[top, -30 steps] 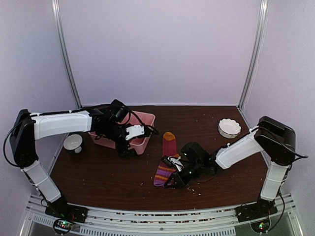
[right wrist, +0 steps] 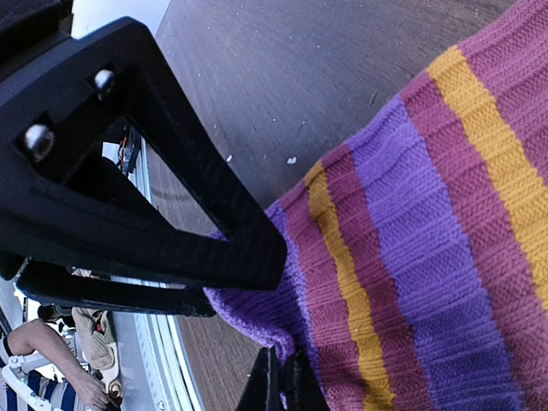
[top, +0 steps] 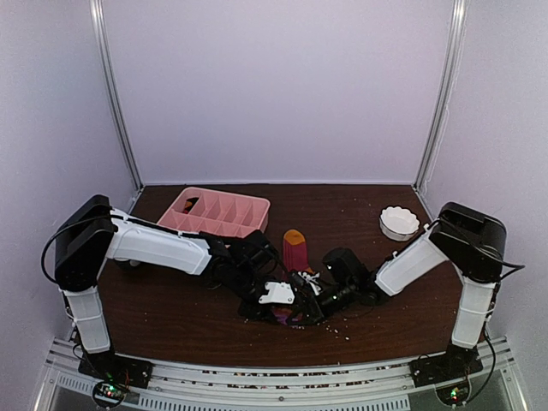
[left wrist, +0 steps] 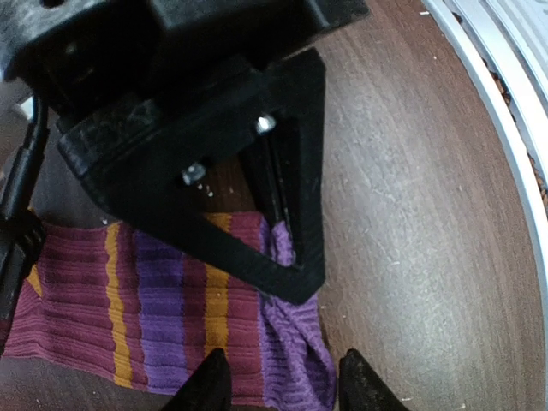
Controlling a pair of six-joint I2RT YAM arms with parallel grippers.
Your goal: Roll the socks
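Observation:
A striped sock (top: 294, 253) in maroon, purple and orange lies on the table, its orange toe pointing away and its purple cuff (left wrist: 295, 342) at the near end. In the right wrist view, the fingers of my right gripper pinch the cuff's edge; they are shut on it. My left gripper straddles another part of the same edge, its fingers parted with the purple fabric between them and a gap showing. From above, both grippers crowd together over the cuff and hide most of it.
A pink divided tray (top: 255, 205) stands at the back left, partly behind the left arm. A white scalloped bowl (top: 399, 224) sits at the back right. White crumbs are scattered near the right gripper. The table's front strip is clear.
My left gripper has come down from beside the tray, toward the front and right, to the sock's cuff. The right gripper has stayed almost still on the cuff.

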